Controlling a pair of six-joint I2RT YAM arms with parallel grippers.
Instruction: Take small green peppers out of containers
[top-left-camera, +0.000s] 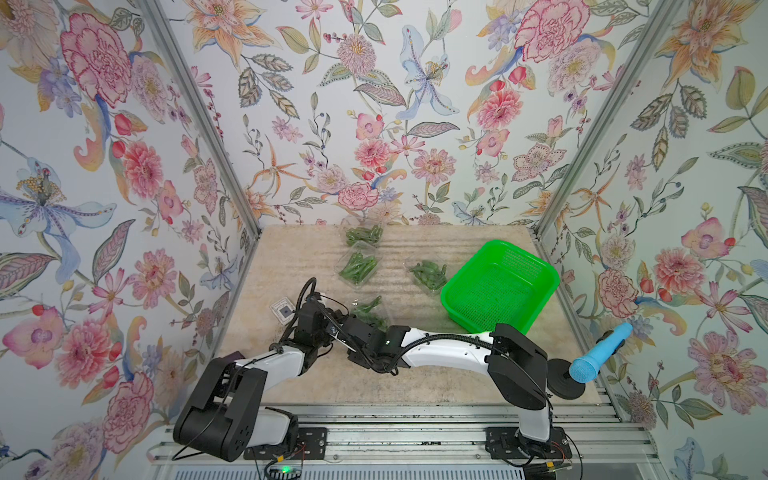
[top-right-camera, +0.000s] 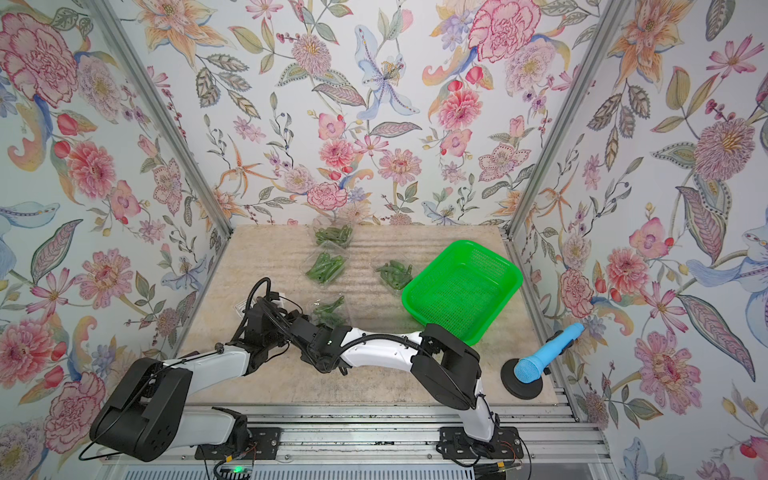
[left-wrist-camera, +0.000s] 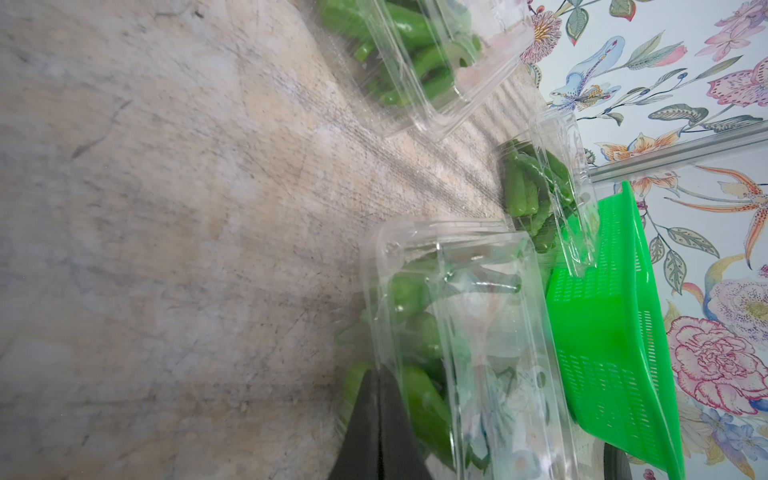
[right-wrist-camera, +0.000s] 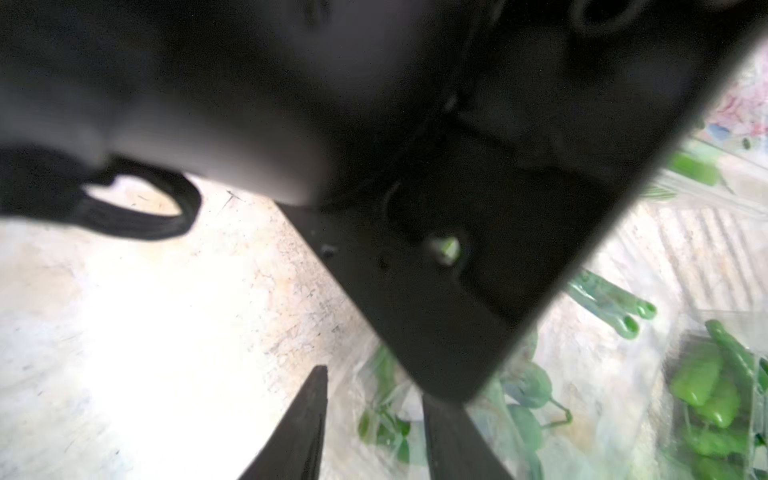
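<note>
Several clear plastic containers of green peppers stand on the table: at the back (top-left-camera: 364, 234), centre (top-left-camera: 357, 267), right of centre (top-left-camera: 428, 274) and front, partly hidden by the arms (top-left-camera: 369, 310). In the left wrist view my left gripper is shut at the near container (left-wrist-camera: 496, 352), with no pepper visible between its fingers. In the right wrist view my right gripper is part open over a clear container with peppers; my left gripper's dark housing fills much of that view. The two grippers are close together at the front left.
An empty green basket (top-left-camera: 452, 296) stands at the right. A blue cylinder (top-left-camera: 596, 356) on a black stand sits at the far right. A small white square item (top-left-camera: 282, 309) lies at the left. The left and front table areas are mostly clear.
</note>
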